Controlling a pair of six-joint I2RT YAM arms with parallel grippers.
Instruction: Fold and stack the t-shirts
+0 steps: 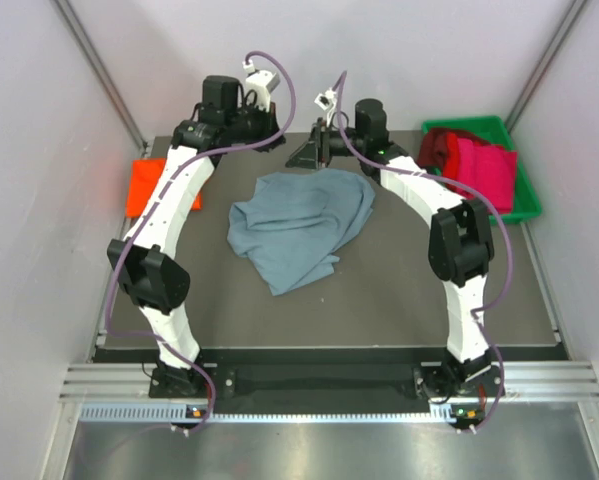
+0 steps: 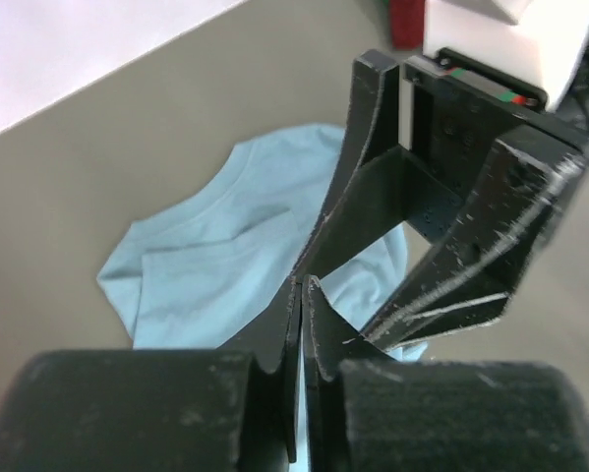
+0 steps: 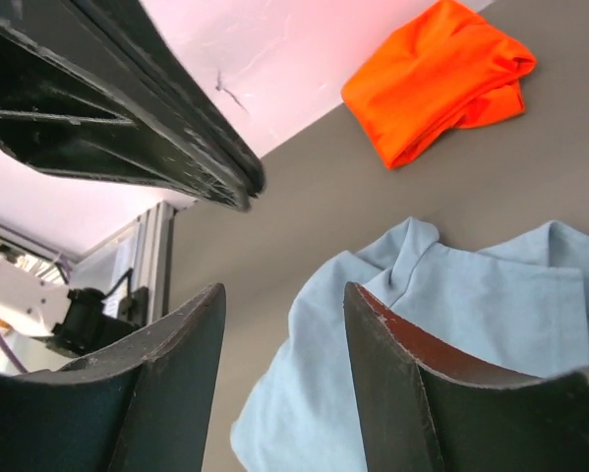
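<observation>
A crumpled blue-grey t-shirt (image 1: 304, 222) lies on the table, its upper part folded over on itself. My left gripper is above the shirt's far left side, its fingers a narrow slit apart with no cloth between them. My right gripper has its fingers clearly apart and empty, over the far edge of the shirt. Both grippers stand close together at the back of the table, and in the left wrist view the other gripper's fingers (image 2: 358, 187) cover part of the cloth.
A folded orange cloth (image 1: 147, 187) rests at the back left. On the right, a green bin (image 1: 526, 190) holds pink cloth (image 1: 487, 170) and dark red cloth (image 1: 434, 148). The front of the table (image 1: 379, 310) is clear.
</observation>
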